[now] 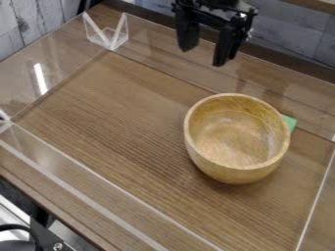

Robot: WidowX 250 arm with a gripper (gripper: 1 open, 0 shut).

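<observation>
My gripper (210, 39) is at the top centre of the camera view, a dark shape above the wooden table, behind and apart from the wooden bowl (236, 137). It is open. The bowl stands empty on the right half of the table. A small green item (288, 125) lies at the bowl's right, partly hidden by it.
The left and front of the wooden table (105, 137) are clear. A clear acrylic V-shaped stand shows near the back left, and a black cable (20, 235) is at the lower left corner.
</observation>
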